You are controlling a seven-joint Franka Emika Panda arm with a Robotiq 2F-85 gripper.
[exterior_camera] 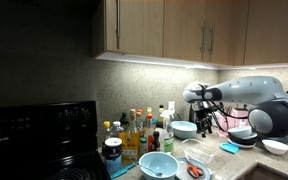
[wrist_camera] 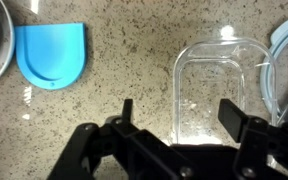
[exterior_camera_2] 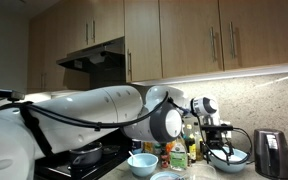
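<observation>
A clear plastic container (wrist_camera: 222, 80) lies on the speckled counter, in the right half of the wrist view. Over its near part is my gripper, its two black fingers apart. One fingertip (wrist_camera: 127, 110) shows to the left of the container and the other overlaps its right part. Nothing is visibly held between them. In exterior view 1 the gripper (exterior_camera: 205, 124) hangs above the counter near the back wall, where its fingers are too small to make out.
A blue flat piece (wrist_camera: 52, 55) lies to the left, beside a bowl at the edge. On the right is a round rimmed item (wrist_camera: 286, 45), partly cut off. Bottles (exterior_camera: 141, 135) and a light blue bowl (exterior_camera: 159, 165) stand nearer the stove. Bare counter (wrist_camera: 129, 60) separates the blue piece and container.
</observation>
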